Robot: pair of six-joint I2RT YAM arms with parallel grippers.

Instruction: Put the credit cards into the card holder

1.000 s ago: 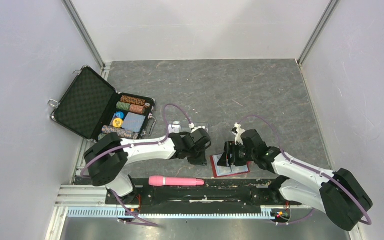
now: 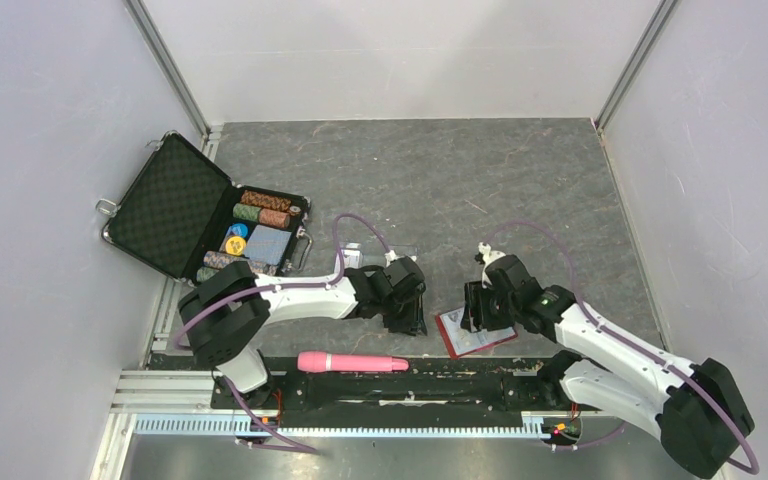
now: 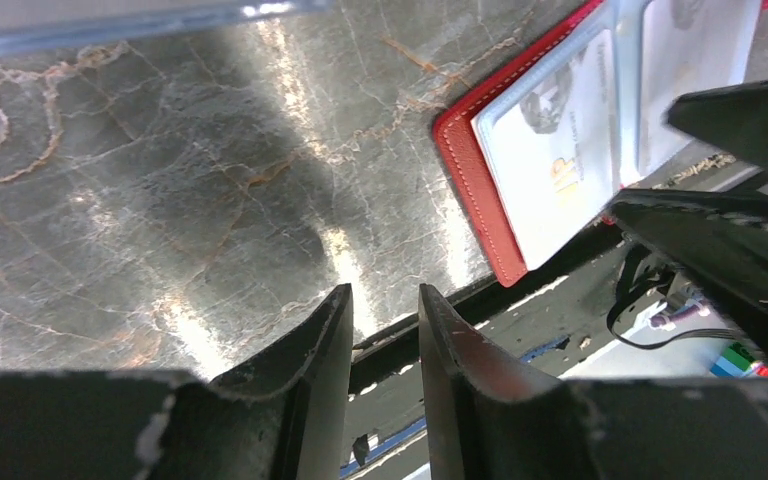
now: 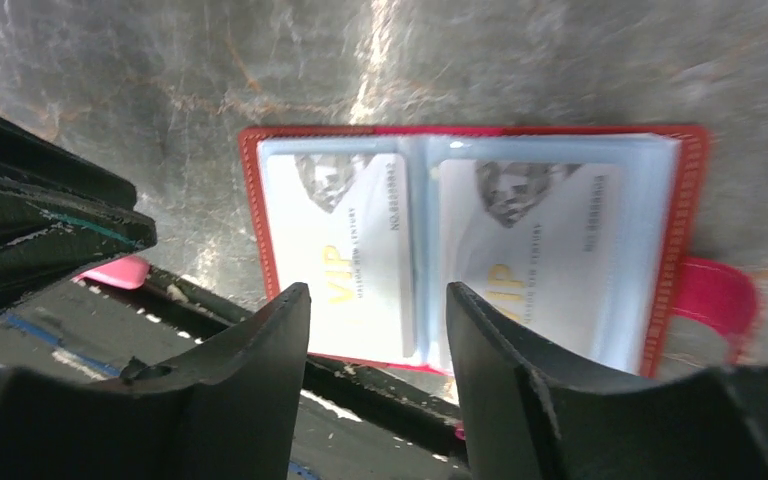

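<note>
A red card holder (image 4: 690,190) lies open near the front edge, with white VIP cards (image 4: 335,240) (image 4: 530,240) in both clear sleeves. My right gripper hovers over it, fingertips apart. In the left wrist view, the holder (image 3: 480,200) is at upper right, partly behind the right gripper's dark fingers. My left gripper stands open just left of the holder, nothing between its fingers.
An open case (image 2: 170,205) of chips lies at left. A clear container with white cards (image 2: 350,258) is behind my left arm. A pink cylinder (image 2: 350,362) lies at the front edge. The back is clear.
Over the last second my right gripper and the card holder have shifted to the right. The left gripper has moved slightly.
</note>
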